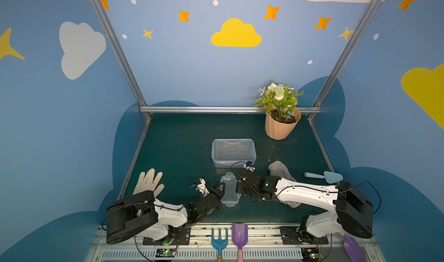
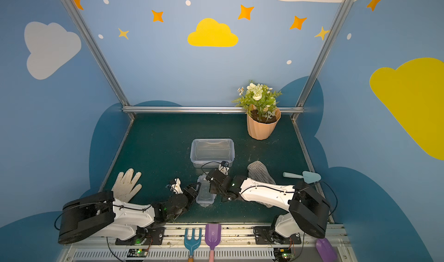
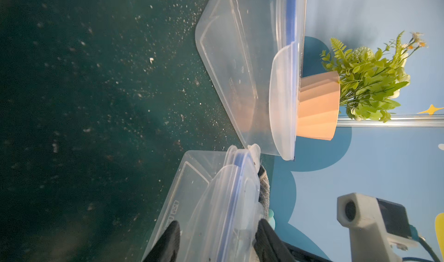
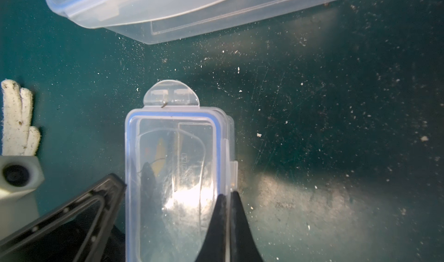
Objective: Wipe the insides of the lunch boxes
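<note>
Two clear lunch boxes lie on the green mat: the larger box (image 1: 233, 148) in the middle, the smaller box (image 4: 171, 155) with its clipped lid in front of it. At the small box's left side, my left gripper has its fingers apart around the near end of that box; whether they touch is unclear. From the other side my right gripper reaches down at the small box's edge, its fingertips together.
A grey cloth (image 1: 277, 168) lies right, partly under my right arm, beside a trowel (image 1: 333, 176). A white glove (image 1: 147, 183) lies left, a potted plant (image 1: 279, 123) back right. The back left is clear.
</note>
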